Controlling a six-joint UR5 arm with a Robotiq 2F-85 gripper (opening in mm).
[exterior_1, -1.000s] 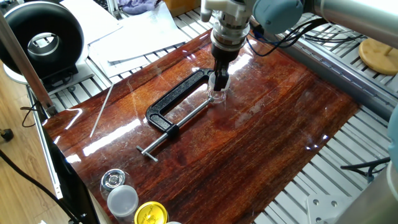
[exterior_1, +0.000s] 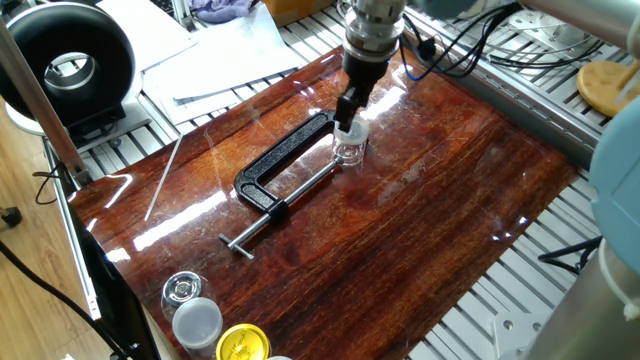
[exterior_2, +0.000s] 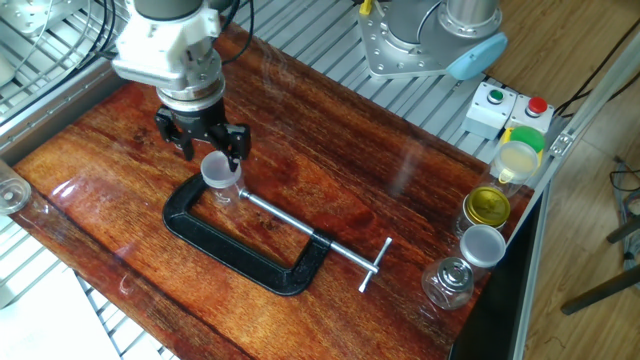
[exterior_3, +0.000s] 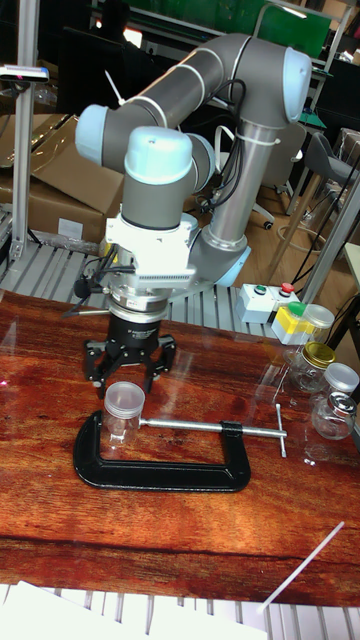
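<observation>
A clear jar with a frosted white lid (exterior_2: 221, 169) stands upright at the finger end of a black C-clamp (exterior_2: 232, 255), which lies flat on the wooden tabletop. The clamp's steel screw (exterior_3: 192, 425) runs from beside the jar to a T-handle. Right by the jar, on the robot-base side, my gripper (exterior_3: 126, 381) hangs pointing down. Its fingers (exterior_2: 238, 158) are spread apart, and I see nothing held between them. From exterior view 1 the fingers overlap the lid's edge, so any contact with the jar is unclear.
Several more jars stand at one table edge, among them one with a gold lid (exterior_2: 488, 206) and one with a white lid (exterior_2: 482, 246). A thin white stick (exterior_1: 163, 178) lies beyond the clamp. The wood in front of the jars and clamp (exterior_1: 430, 230) is clear.
My gripper has risen slightly and turned, its fingertips shifting a little left of the jar in exterior view 1, uncovering more of the lid. The jar and clamp look unmoved.
</observation>
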